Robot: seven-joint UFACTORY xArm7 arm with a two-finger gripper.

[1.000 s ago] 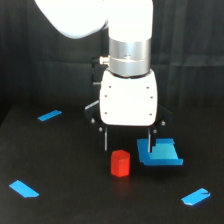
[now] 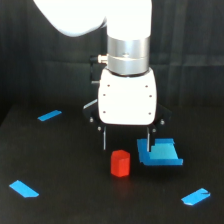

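A small red block [image 2: 120,163] sits on the dark table, near the middle of the view. Above it hangs my gripper [image 2: 127,146], pointing down, with its two thin dark fingers set wide apart. Nothing shows between them, and the block appears lower than the fingertips. Just right of the block lies a shallow blue tray [image 2: 176,160], partly behind the right finger. How far the fingertips are from the block in depth is hard to judge.
Blue tape strips mark the table at back left [image 2: 50,115], front left [image 2: 24,189] and front right [image 2: 196,197]. Bare dark table surrounds the block and tray, with a dark curtain behind.
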